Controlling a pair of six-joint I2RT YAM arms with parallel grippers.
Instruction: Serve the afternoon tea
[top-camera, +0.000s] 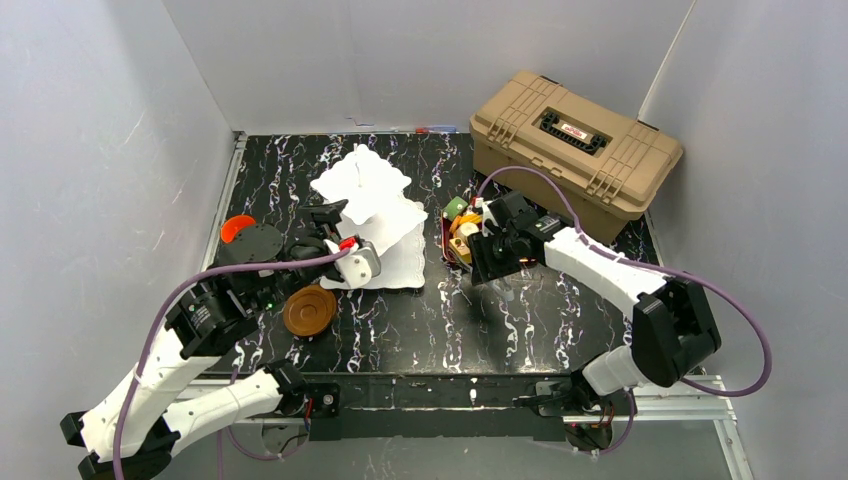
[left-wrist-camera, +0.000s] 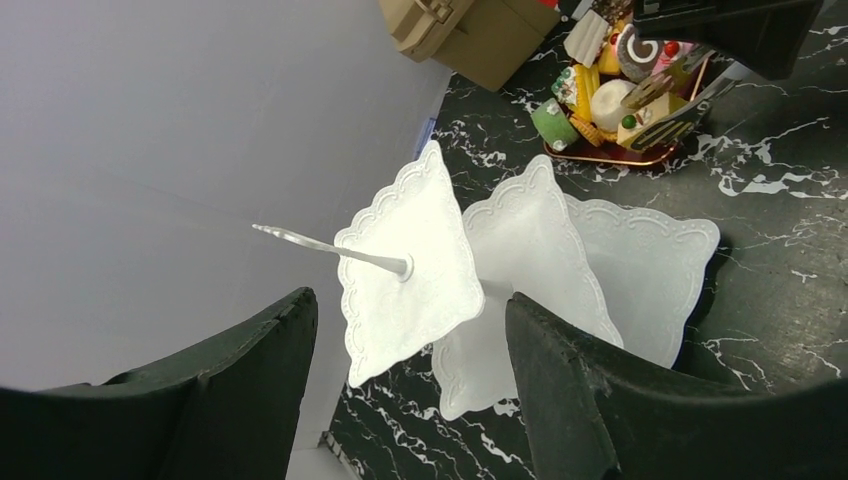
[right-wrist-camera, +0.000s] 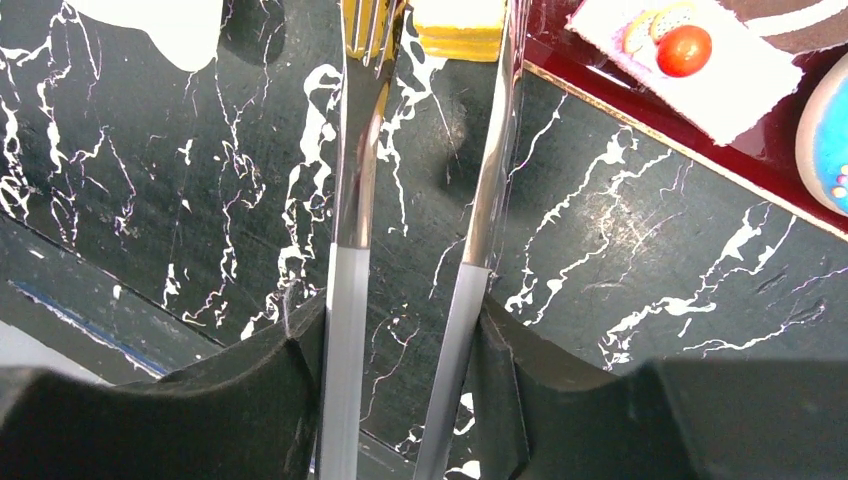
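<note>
The white three-tiered stand (top-camera: 375, 180) stands at centre-left, with my left gripper open in front of it, nothing between its fingers. My right gripper is shut on metal tongs (right-wrist-camera: 350, 300), one fork-ended arm and one smooth, whose tips reach a yellow cake piece (right-wrist-camera: 460, 30) at the edge of the red tray (right-wrist-camera: 760, 185). Whether the tips grip the cake is unclear. The tray holds several sweets, including a pink slice with a cherry (right-wrist-camera: 683, 55) and a green cake (left-wrist-camera: 553, 124).
A tan case (top-camera: 575, 150) fills the back right. A brown round lid (top-camera: 309, 311) lies front left, an orange item (top-camera: 236, 226) at the left edge, partly behind the left arm. The front middle of the marble table is clear.
</note>
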